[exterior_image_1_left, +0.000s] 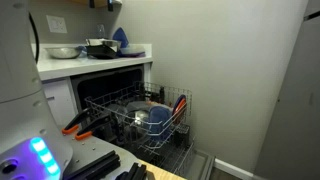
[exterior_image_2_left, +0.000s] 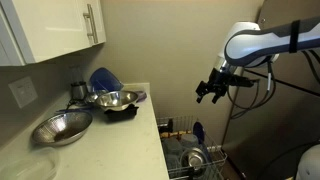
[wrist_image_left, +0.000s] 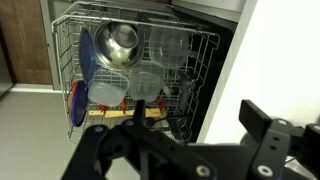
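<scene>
My gripper (exterior_image_2_left: 211, 91) hangs in the air above the dishwasher, its fingers apart and empty. In the wrist view the two dark fingertips (wrist_image_left: 140, 118) are spread wide at the bottom of the picture. Below lies the pulled-out dish rack (wrist_image_left: 62, 60). It holds a round metal pot (wrist_image_left: 120, 42), clear containers (wrist_image_left: 168, 45) and blue dishes (wrist_image_left: 87, 55) standing along one side. Exterior view 1 shows the same rack (exterior_image_1_left: 103, 103) from the front, with a blue item (exterior_image_1_left: 158, 118) inside.
On the white counter (exterior_image_2_left: 120, 150) beside the rack are a metal colander (exterior_image_2_left: 63, 126), a clear bowl (exterior_image_2_left: 30, 163), a metal bowl (exterior_image_2_left: 117, 99) over a black item and a blue dish (exterior_image_2_left: 103, 78). A white cabinet (exterior_image_2_left: 60, 25) overhangs it. The counter's front right is clear.
</scene>
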